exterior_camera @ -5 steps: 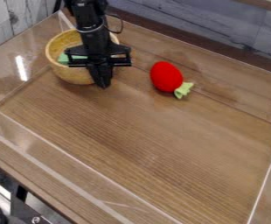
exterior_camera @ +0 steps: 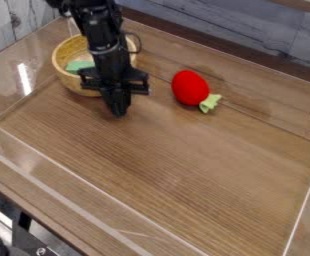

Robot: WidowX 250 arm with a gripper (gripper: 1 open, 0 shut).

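My black gripper [exterior_camera: 112, 100] is low over the front of a yellow bowl [exterior_camera: 71, 46] at the upper left, covering part of it. The fingers look close together, with nothing clearly between them. A green item [exterior_camera: 78, 65] shows inside the bowl, mostly hidden by the arm. To the right, apart from the bowl, lies a red object [exterior_camera: 190, 87] with a pale green tip.
The wooden table [exterior_camera: 185, 180] is clear across its front and right. Pale walls border it at the upper left.
My gripper has moved forward, toward the camera, and now sits lower in the view, in front of the bowl. The red object has not visibly moved.
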